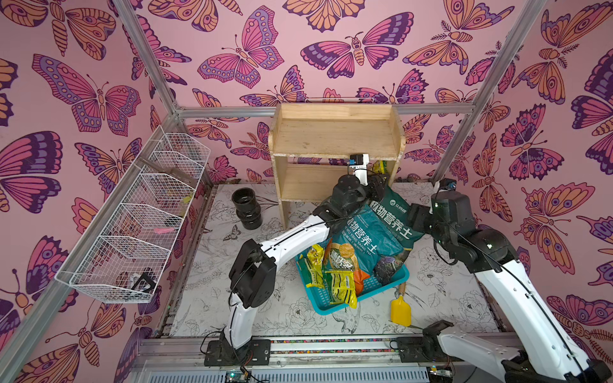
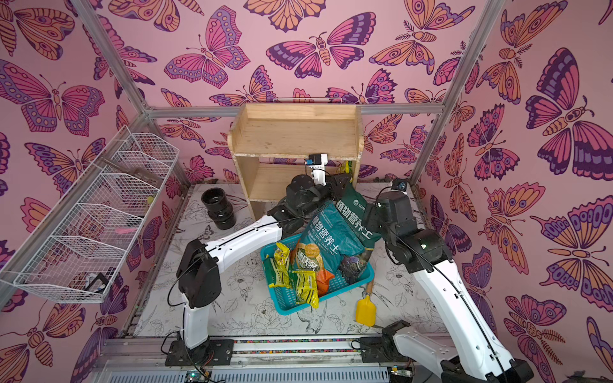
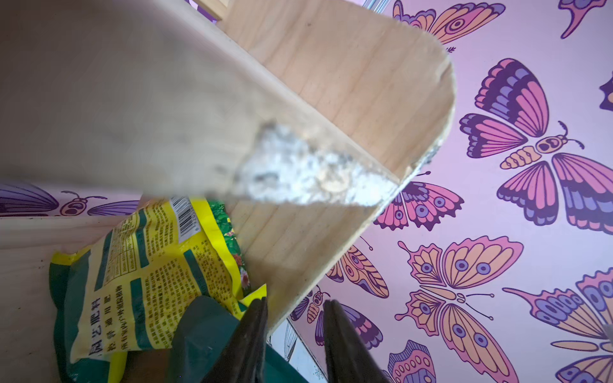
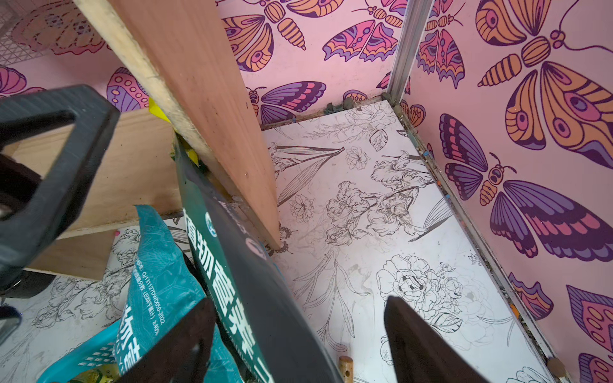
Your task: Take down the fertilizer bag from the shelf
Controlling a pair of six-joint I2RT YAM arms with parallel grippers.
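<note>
A yellow-and-green fertilizer bag (image 3: pixel 153 274) lies on the lower level of the wooden shelf (image 3: pixel 319 268), against its right side wall. Only a bit of this fertilizer bag (image 1: pixel 381 167) shows from above, behind my left arm. My left gripper is partly open at the right of the bag, low in the left wrist view; its fingers do not hold the bag. The top of a dark green soil bag (image 3: pixel 210 338) rises beside the fingers. My right gripper stands open, with the dark green soil bag (image 4: pixel 236 274) passing between its fingers.
A blue basket (image 1: pixel 313 296) in front of the shelf holds the soil bags and several small packets. Black pots (image 1: pixel 247 207) stand left of it, a yellow shovel (image 1: pixel 400 312) right of it. The shelf board (image 3: pixel 306 166) overhangs the fertilizer bag.
</note>
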